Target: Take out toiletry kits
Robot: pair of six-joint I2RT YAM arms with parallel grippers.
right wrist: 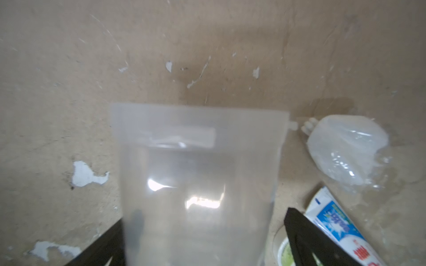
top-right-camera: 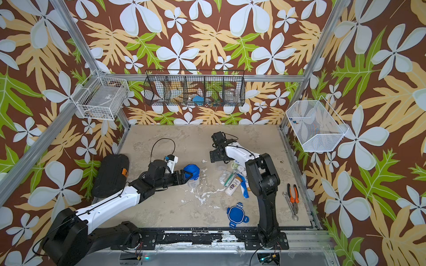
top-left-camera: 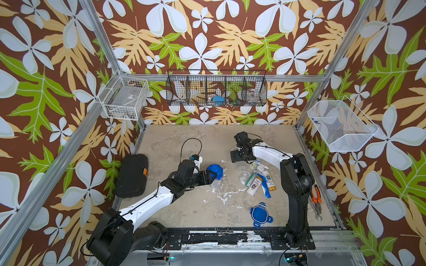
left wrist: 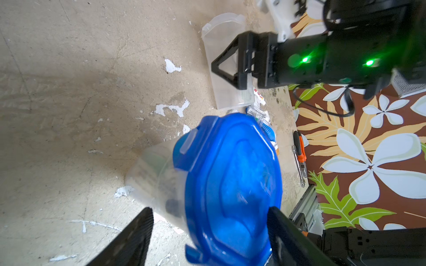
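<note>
A clear container with a blue lid (left wrist: 233, 181) stands upright on the table; my left gripper is around its lid end, its fingers part open, and contact is unclear. My right gripper is open above or around a translucent plastic piece (right wrist: 199, 168), blurred in the right wrist view. Toiletries lie right of centre: a toothpaste tube (right wrist: 337, 226), a bottle (top-left-camera: 253, 185), blue items (top-left-camera: 265, 188) and a clear bag (right wrist: 346, 148).
A blue lid (top-left-camera: 259, 215) lies at the front. A black case (top-left-camera: 131, 175) is at the left, pliers (top-left-camera: 316, 197) at the right. Wire baskets (top-left-camera: 125, 97) hang on the walls. The back left of the table is clear.
</note>
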